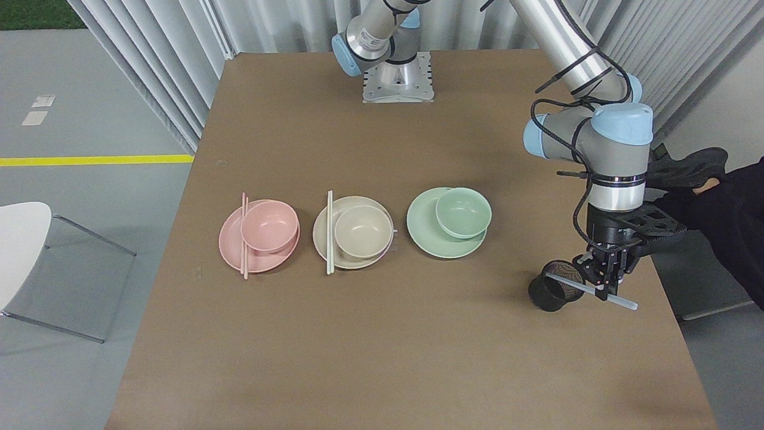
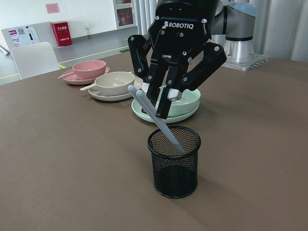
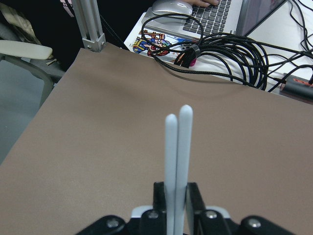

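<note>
My gripper (image 2: 156,103) is shut on a pair of pale chopsticks (image 3: 183,147), held on a slant over a black mesh pen cup (image 2: 174,171); in the left view their lower ends reach into the cup's mouth region. The front view shows the cup (image 1: 548,292) at the table's right. A pink plate with bowl (image 1: 268,226) and chopsticks, a cream plate with bowl (image 1: 362,233) and chopsticks, and a green plate with bowl (image 1: 462,214) without chopsticks sit in a row to the left.
My arm's base (image 1: 397,86) stands at the back of the table (image 1: 358,344). The wrist view shows coiled cables (image 3: 234,58) and a laptop (image 3: 210,17) beyond the edge. The foreground table is clear.
</note>
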